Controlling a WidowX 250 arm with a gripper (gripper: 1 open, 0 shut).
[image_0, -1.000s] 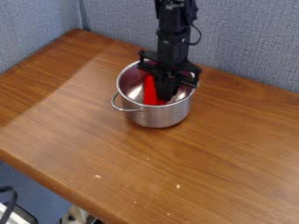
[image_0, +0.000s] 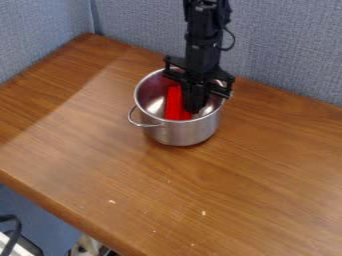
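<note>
A steel pot (image_0: 177, 133) with a loop handle on its left stands on the wooden table (image_0: 160, 200), toward the back. Inside it lies a red object (image_0: 174, 105). My black gripper (image_0: 195, 101) reaches down from above into the pot, just right of the red object. Its fingertips are mostly hidden by the pot and the gripper body, so whether anything is between them is unclear.
Grey padded walls (image_0: 286, 50) rise behind and left of the table. The table is clear to the left, right and front of the pot. Dark equipment sits below the table at the bottom left.
My gripper has shifted slightly within the pot over the last second. The pot and red object look nearly unchanged.
</note>
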